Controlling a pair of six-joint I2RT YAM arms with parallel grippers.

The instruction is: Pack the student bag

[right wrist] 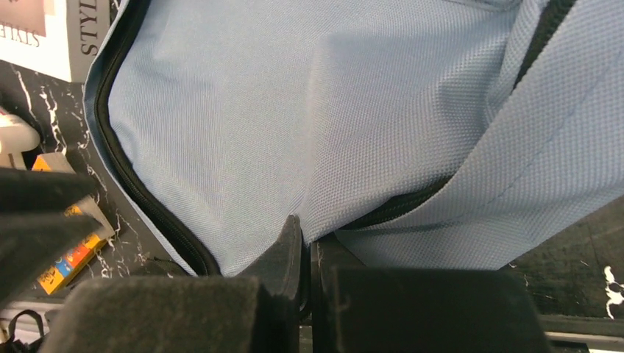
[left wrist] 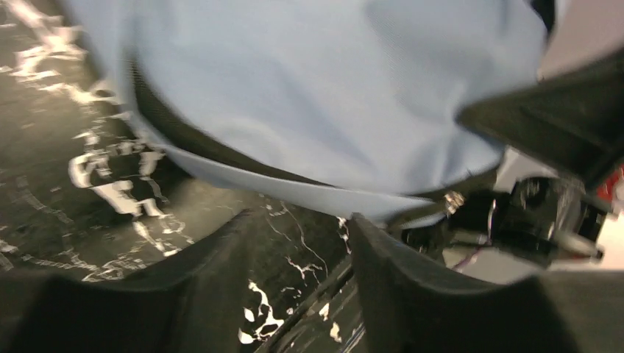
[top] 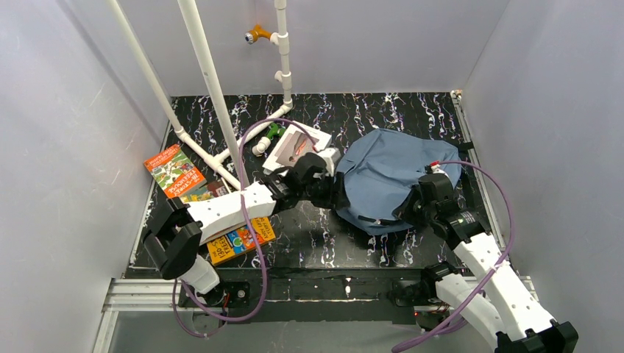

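A blue fabric bag [top: 397, 165] lies on the right of the black marble-patterned top, its zip edge visible in the right wrist view. My right gripper is shut on a fold of the bag's fabric at its front right. My left gripper is at the bag's left edge, part open, with blurred fingers above the tabletop. A white book [top: 298, 147] lies behind my left gripper. Colourful books [top: 174, 170] lie at the left, partly hidden by the left arm.
White pipes [top: 208, 66] stand at the left and back, with an orange fitting [top: 259, 33] high up and a green piece [top: 274, 132] low. Grey walls surround the top. Bare surface [top: 309, 246] shows at the front middle.
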